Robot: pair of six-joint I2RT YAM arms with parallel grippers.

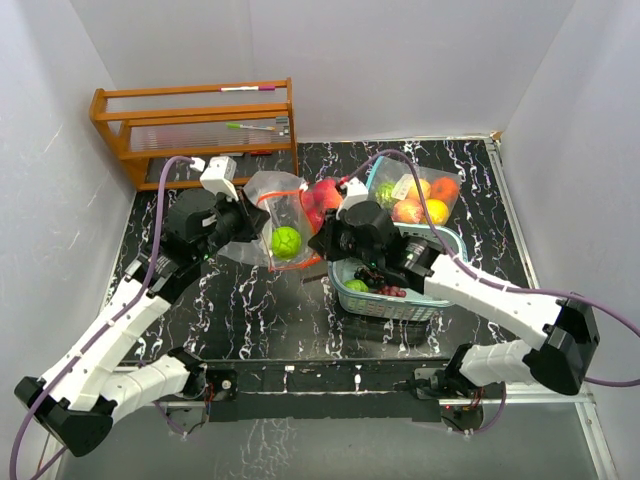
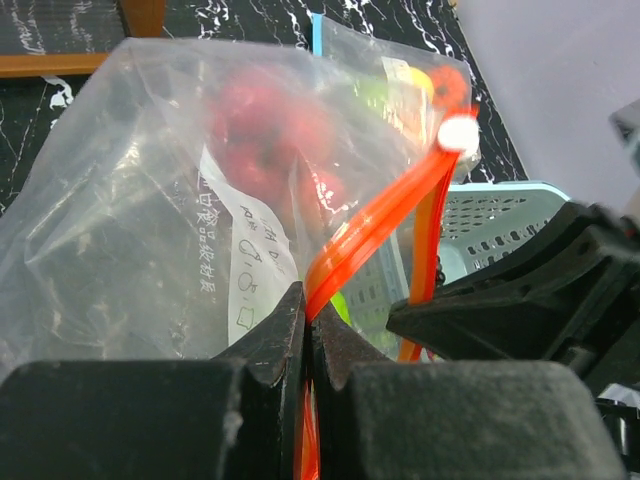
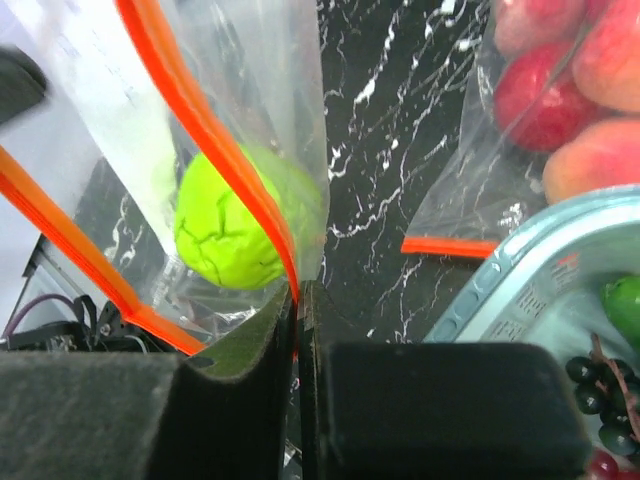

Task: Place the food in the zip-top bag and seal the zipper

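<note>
A clear zip bag (image 2: 150, 220) with an orange zipper holds a green round food (image 3: 230, 215). My left gripper is shut on one zipper edge of the bag, at its upper left in the top view. My right gripper is shut on the bag's other edge, so the mouth stands spread between the two grippers.
A basket (image 1: 400, 310) with grapes and green fruit sits at the right. Filled bags of red fruit (image 3: 535, 95) and mixed fruit (image 1: 435, 205) lie behind. A wooden rack (image 1: 190, 115) stands at the back left.
</note>
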